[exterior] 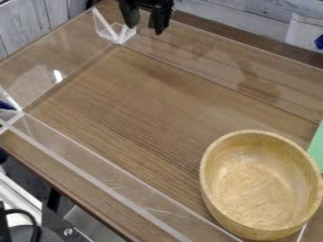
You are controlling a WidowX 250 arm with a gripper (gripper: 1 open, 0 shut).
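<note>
My gripper (145, 19), dark, is at the top of the camera view, above the back left of the wooden table (139, 104). It is small and cut by the top edge, so its fingers are hard to make out. Just left and below it is a clear, pale object (113, 28) that I cannot identify.
A large pale wooden bowl (255, 184) sits at the front right. A green item (313, 161) is at the right edge, and a white object (305, 33) at the back right. Clear plastic panels run along the left. The table's middle is clear.
</note>
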